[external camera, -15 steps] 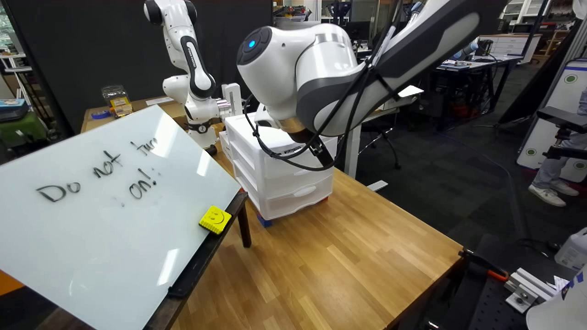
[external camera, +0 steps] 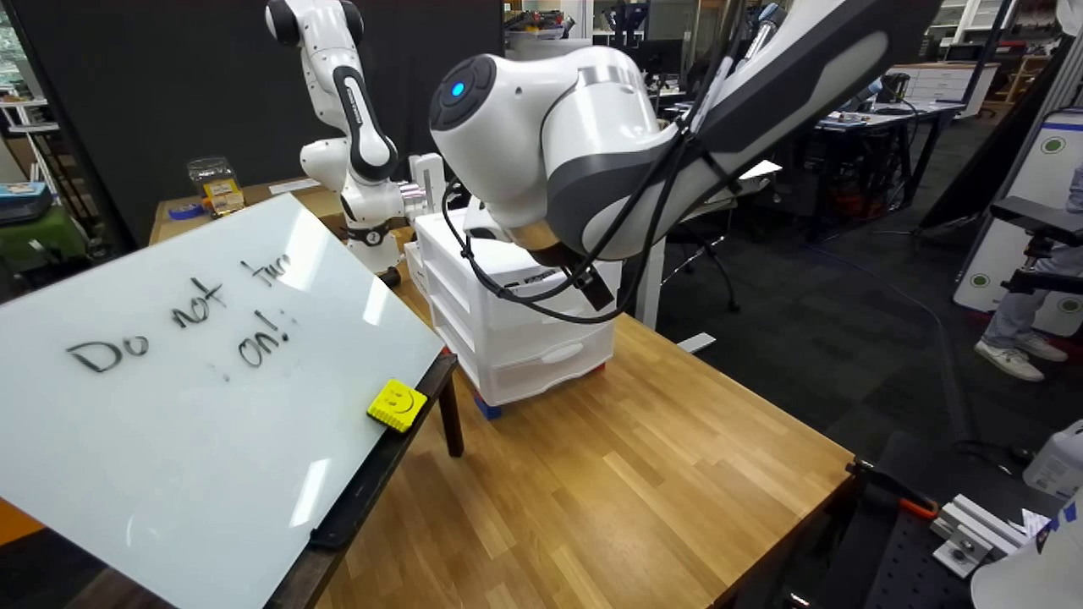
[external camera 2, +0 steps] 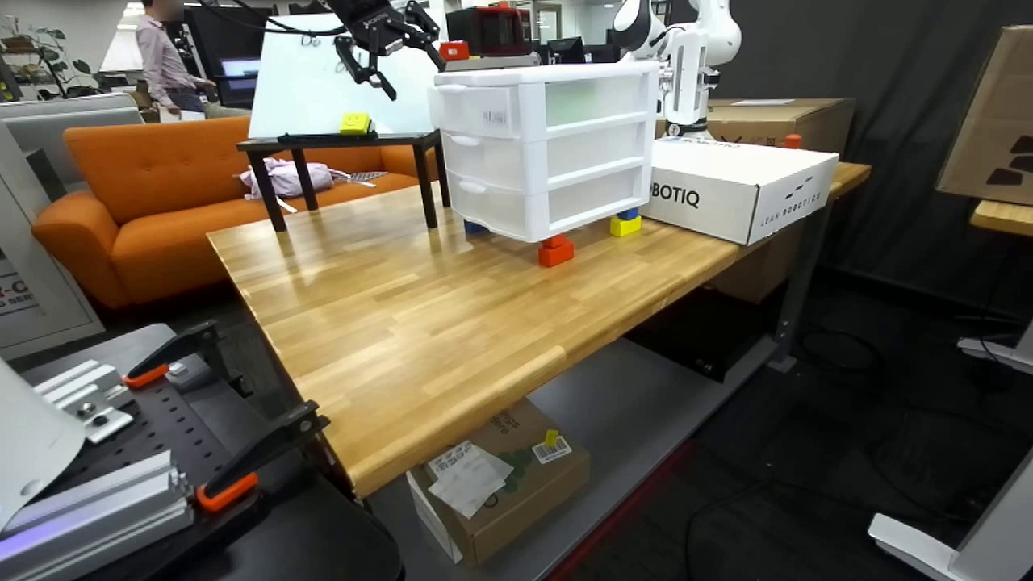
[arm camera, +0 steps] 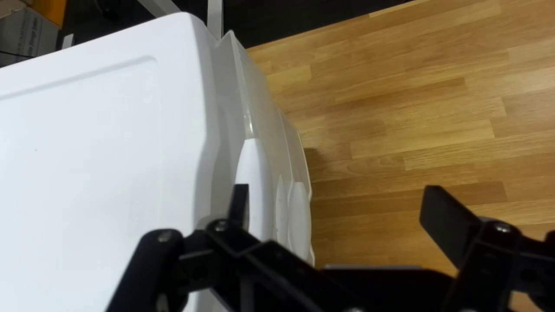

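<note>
A white plastic unit with three drawers (external camera 2: 489, 155) stands on the wooden table, its drawers looking closed. From above, the wrist view shows its flat top (arm camera: 99, 151) and the top drawer's handle (arm camera: 255, 177) sticking out at the front. My gripper is open, with nothing held. One finger (arm camera: 239, 203) overlaps that handle in the picture, while the other finger (arm camera: 442, 223) is out over bare table. Whether the near finger touches the handle, I cannot tell. In exterior view 1 the arm mostly hides the fingers.
A whiteboard (external camera: 193, 406) with writing leans on a dark stand beside the drawers, a yellow eraser (external camera: 397, 405) on its ledge. Red (external camera 2: 556, 253) and yellow (external camera 2: 625, 227) blocks sit by the unit's base. A white box (external camera 2: 741, 189) lies behind. The table's front (external camera 2: 358, 319) is clear.
In exterior view 1 my arm's wrist has shifted slightly left and down. The drawer unit and the whiteboard stay where they were.
</note>
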